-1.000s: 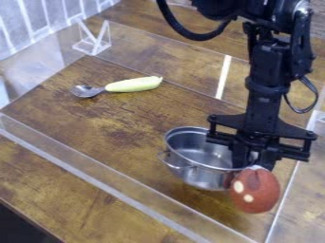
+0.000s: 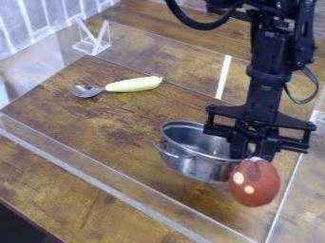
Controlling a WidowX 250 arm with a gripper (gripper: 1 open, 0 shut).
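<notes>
A steel pot [image 2: 191, 157] with side handles sits on the wooden surface at the lower middle right. My gripper [image 2: 250, 154] is over the pot's right rim, shut on something there, with its fingertips partly hidden. A red round object [image 2: 256, 182] with pale spots is just below and in front of the fingers, at the pot's right side. Whether it is held or what exactly the fingers grip is hard to tell.
A spoon [image 2: 89, 91] with a thick pale green handle lies at the back left. Clear low walls [image 2: 102, 181] edge the work area. The left middle of the board is free.
The gripper and red object have shifted slightly up and left over the last second. The pot has moved a little left and up in the view.
</notes>
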